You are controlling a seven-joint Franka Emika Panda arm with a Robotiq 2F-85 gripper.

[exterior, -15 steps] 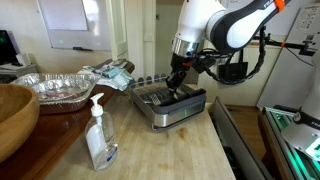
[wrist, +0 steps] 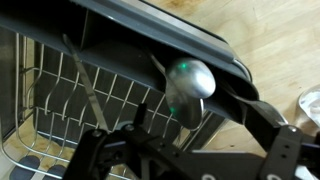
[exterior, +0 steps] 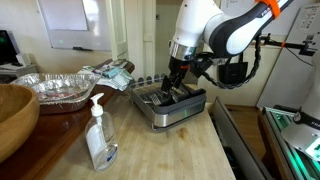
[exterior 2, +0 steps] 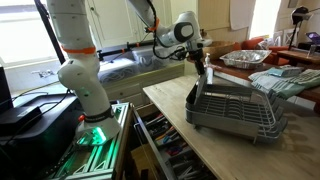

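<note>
A dish rack (exterior 2: 235,125) stands on the wooden counter, with a dark utensil holder (wrist: 130,45) along one side. Within that holder lies a shiny metal spoon (wrist: 190,78), its bowl showing in the wrist view. A thin, flat utensil (wrist: 86,85) leans across from the holder over the rack's wires. My gripper is open above the holder, its dark fingers spread to either side below the spoon in the wrist view. Nothing shows between them. Exterior view 1 has the gripper (exterior: 190,72) just over the rack's near end.
A clear pump bottle (exterior: 100,138) stands on the counter in front of the rack. Further left are a foil tray (exterior: 62,88) and a big brown bowl (exterior: 15,118). A cloth (exterior: 112,74) lies behind the rack. An open drawer (exterior 2: 170,150) runs along the counter's edge.
My gripper has shifted only slightly over the rack, its fingers looking more spread than before. The rack and bottle have stayed in place.
</note>
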